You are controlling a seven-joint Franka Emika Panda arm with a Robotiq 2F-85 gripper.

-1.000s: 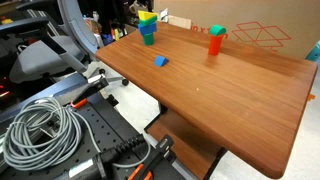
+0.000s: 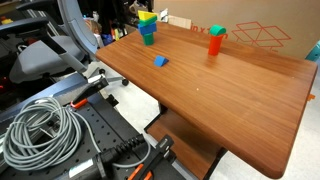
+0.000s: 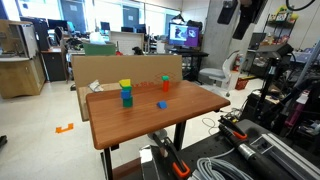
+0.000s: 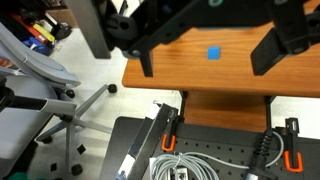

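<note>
A small blue block [image 2: 160, 61] lies alone on the wooden table [image 2: 220, 90]. To its left in exterior view 1 stands a stack [image 2: 148, 28] with yellow on top, blue in the middle and green below. Farther back, a red piece [image 2: 214, 44] stands upright with a green piece [image 2: 217, 30] on top. My gripper is open, its dark fingers wide apart and nothing held. Between them, well below in the wrist view, shows the blue block [image 4: 213, 52]. In exterior view 2 the gripper hangs high at the upper right, above table height.
Coiled grey cable [image 2: 45, 138] lies on the robot's base beside the table's near edge. A gap separates base and table. Most of the tabletop's right part is bare in exterior view 1. A cardboard panel [image 3: 120, 68] stands behind the table.
</note>
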